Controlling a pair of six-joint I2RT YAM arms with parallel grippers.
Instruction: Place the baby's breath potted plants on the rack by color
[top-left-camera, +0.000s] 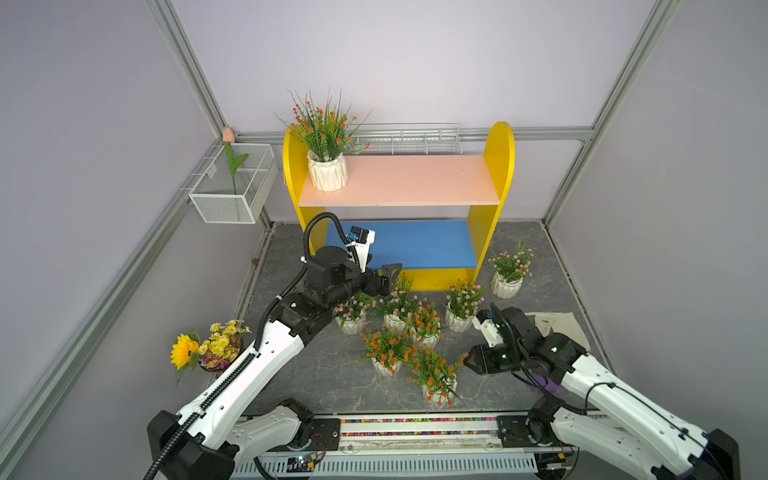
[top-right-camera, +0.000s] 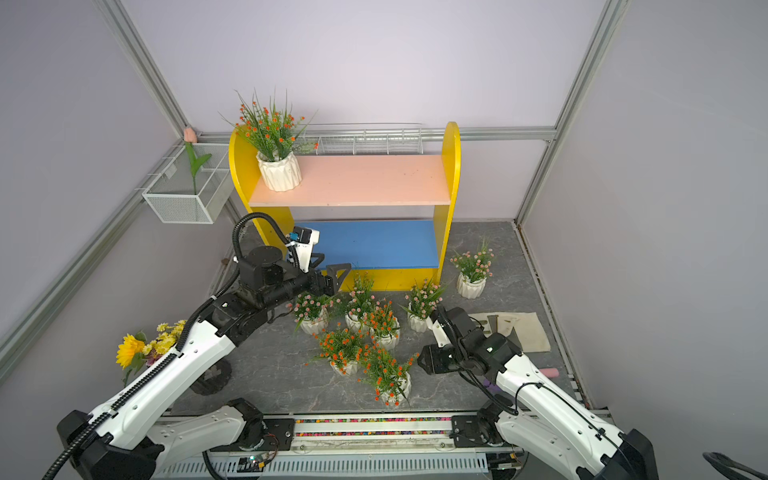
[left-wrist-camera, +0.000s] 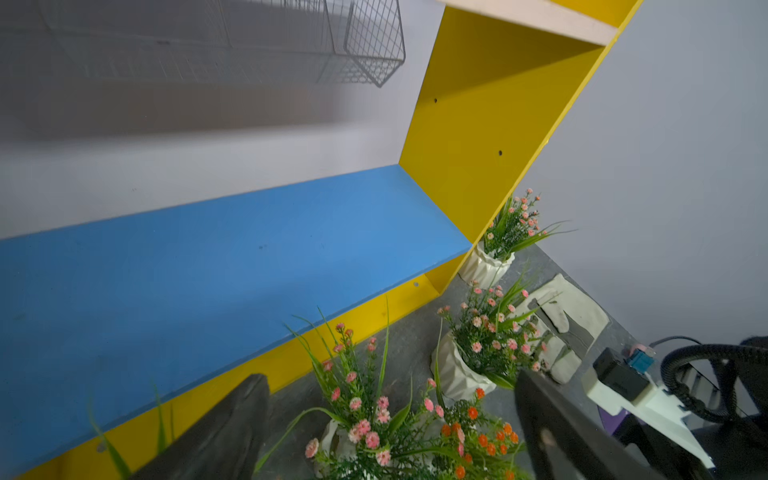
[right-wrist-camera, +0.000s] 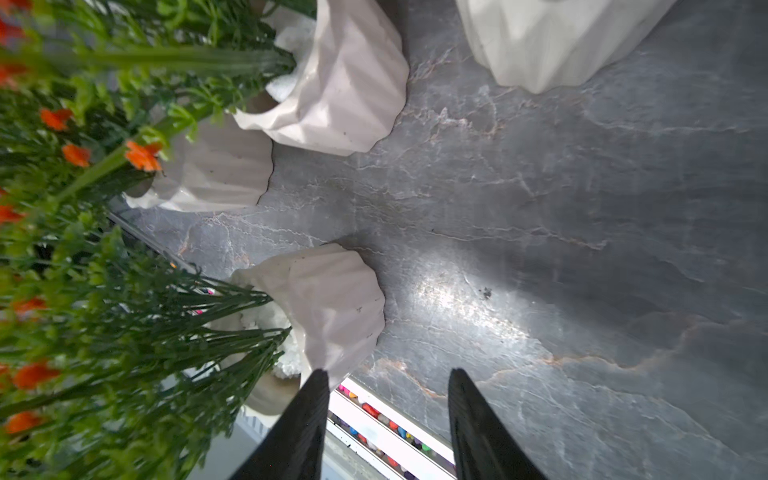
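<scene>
On the pink upper shelf (top-left-camera: 416, 180) of the rack, an orange-flowered pot (top-left-camera: 328, 172) stands at the left end; the blue lower shelf (top-left-camera: 420, 244) is bare. Three orange pots, the frontmost orange pot (top-right-camera: 396, 390) among them, stand on the floor before the rack. Several pink-flowered pots stand there too, including the pink pot (top-left-camera: 506, 285) right of the rack. In front of the blue shelf hangs my left gripper, open and empty. Low beside the frontmost orange pot (right-wrist-camera: 340, 308) is my right gripper, its fingers apart with nothing between them.
A beige cloth (top-right-camera: 524, 330) lies on the floor at the right. At the left stand yellow flowers (top-left-camera: 224, 344), and a white wire basket (top-left-camera: 228, 208) with a tulip hangs on the wall. Pots crowd the middle floor; bare floor shows right of them.
</scene>
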